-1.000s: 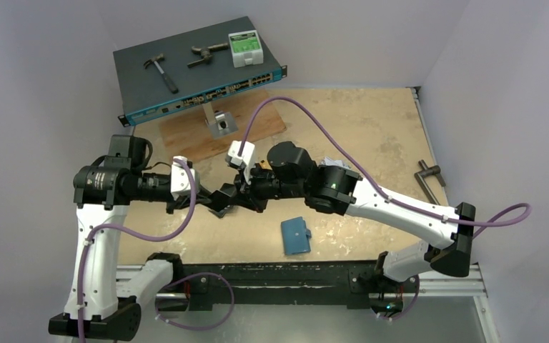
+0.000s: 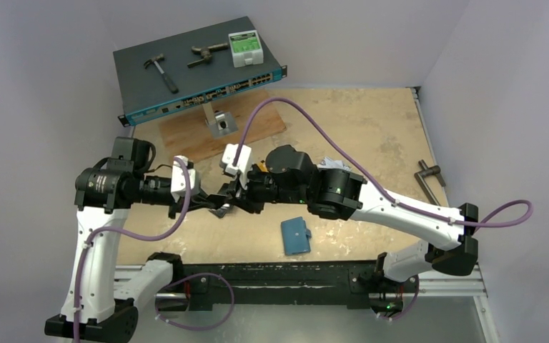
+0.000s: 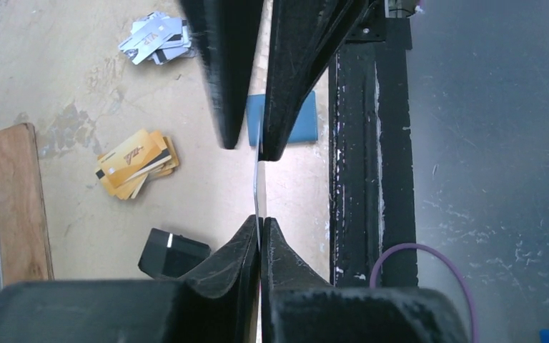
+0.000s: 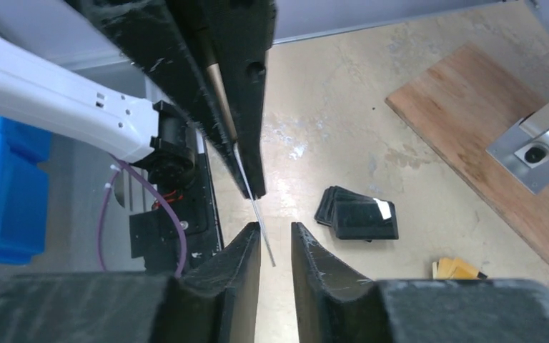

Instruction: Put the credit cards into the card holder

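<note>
Between my two grippers a thin card [image 3: 257, 187] is seen edge-on. My left gripper is shut on one end of it. The card's free end reaches between the fingertips of my right gripper, which stand apart with a gap around the card [image 4: 264, 239]. In the top view the left gripper [image 2: 211, 201] and right gripper [image 2: 231, 193] face each other closely. The blue card holder [image 2: 296, 236] lies closed on the table near its front edge. Stacks of black cards [image 4: 366, 219], gold cards [image 3: 136, 161] and silver cards [image 3: 159, 38] lie on the table.
A wooden board [image 2: 261, 127] with a metal bracket [image 2: 222, 124] stands at the back, under a network switch [image 2: 186, 68] bearing tools and a box. A dark metal tool [image 2: 429, 180] lies at the right edge. Table space right of the card holder is clear.
Both grippers have shifted only slightly, still facing each other. The card's dark face, plain between them before, shows less from above now. The card holder has stayed put.
</note>
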